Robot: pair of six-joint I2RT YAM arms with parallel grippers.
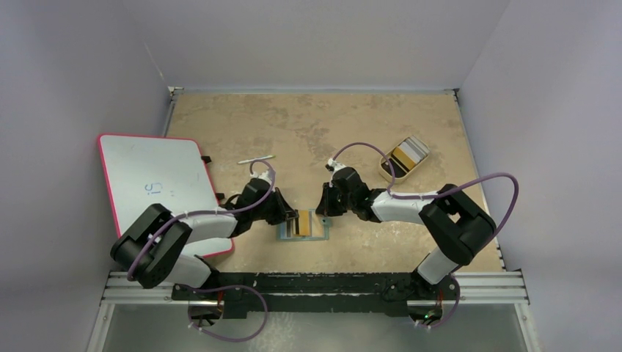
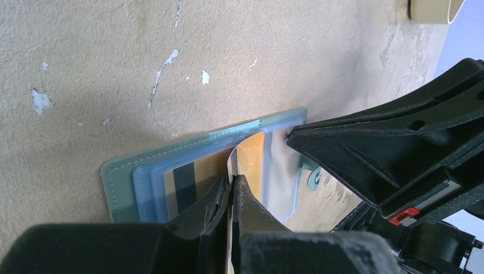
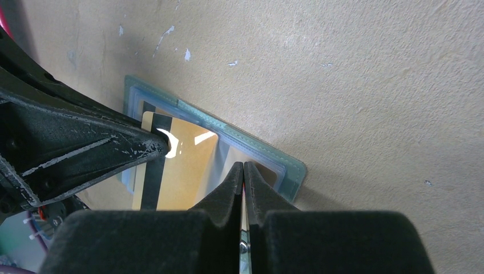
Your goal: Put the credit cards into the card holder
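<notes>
The teal card holder (image 1: pixel 302 240) with clear pockets lies flat near the table's front. Over it stands a gold card (image 3: pixel 182 162) with a black stripe, tilted up from the holder. My left gripper is shut on that card, whose thin edge shows between the fingers. Other striped patches show under the clear pocket in the left wrist view. At the holder's right part, my right gripper is shut with a thin pale edge between its fingertips, seemingly the holder's pocket. How far the gold card sits inside the pocket is hidden.
A tan box (image 1: pixel 405 159) with several cards stands at the back right. A whiteboard (image 1: pixel 158 183) with a pink rim lies at the left, and a white pen (image 1: pixel 256 159) lies behind the left arm. The table's middle back is clear.
</notes>
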